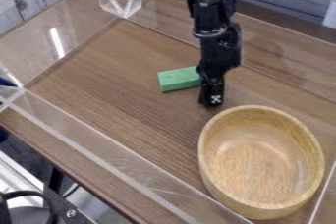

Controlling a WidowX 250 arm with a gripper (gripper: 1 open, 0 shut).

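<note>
The black gripper [211, 97] hangs down to the table in the middle of the view, low beside the right end of a green rectangular block [178, 80]. Its fingertips are dark and small; nothing clearly shows between them, and it looks shut. The part of the block behind the gripper is hidden. A round pale wooden bowl [260, 200] stands in front, to the lower right of the gripper.
The wooden table [105, 90] is mostly bare on the left. Clear plastic strips line its left and near edges. A clear plastic V-shaped piece [120, 2] stands at the back left. A dark cable loop [27, 203] lies at the lower left.
</note>
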